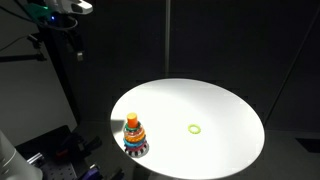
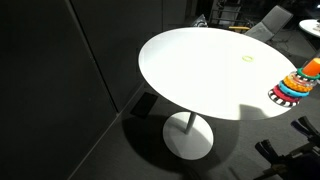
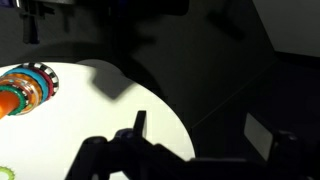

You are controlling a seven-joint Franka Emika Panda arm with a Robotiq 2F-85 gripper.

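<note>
A stack of colourful rings topped by an orange piece (image 1: 132, 120) stands on the round white table (image 1: 225, 105), close to its left edge in exterior view 1. To the right of it lies a small yellow-green ring (image 1: 194, 129), flat and alone. The wrist view shows the stack (image 3: 36, 84) at the left and part of the small ring (image 3: 6, 173) at the lower left. My gripper is open, its fingers wide apart and empty. It hangs high at the upper left in exterior view 1, well clear of both things.
Most of the white tabletop (image 2: 200, 55) is bare. A single pedestal base (image 2: 188, 138) stands beneath it. In exterior view 2 a chair (image 2: 272, 24) is behind the table, and dark floor surrounds it.
</note>
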